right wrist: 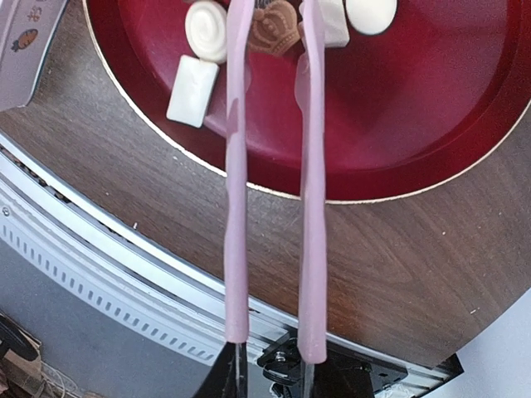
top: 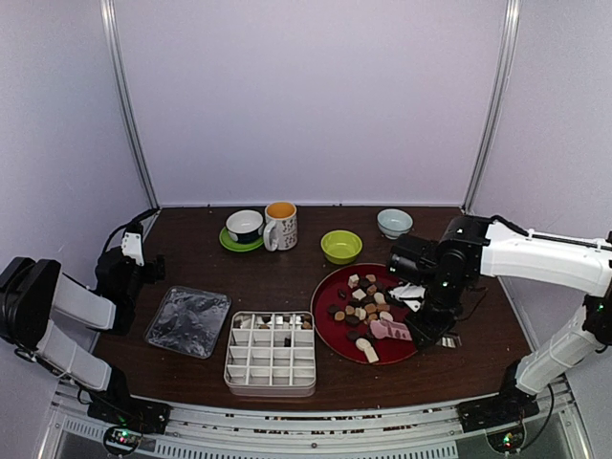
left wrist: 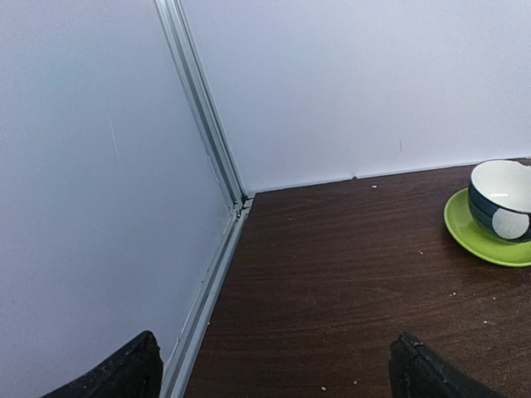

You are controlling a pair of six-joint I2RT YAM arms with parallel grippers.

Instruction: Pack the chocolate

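Assorted brown, dark and white chocolates lie on a red plate (top: 338, 330). My right gripper (top: 380, 331), with long pink fingers (right wrist: 236, 207), reaches down over the plate, part open; between the finger tips in the right wrist view lies a brown crown-shaped chocolate (right wrist: 270, 33), a white piece beside it. I cannot tell whether it is gripped. The white compartment box (top: 271, 382) left of the plate has pieces in its back cells. My left gripper stands open and empty at the far left.
A clear lid (top: 186, 320) lies left of the box. A green saucer with a bowl (top: 244, 225), a mug (top: 281, 229), a lime bowl (top: 341, 247) and a pale blue bowl (top: 395, 223) stand at the back. The left table corner is bare.
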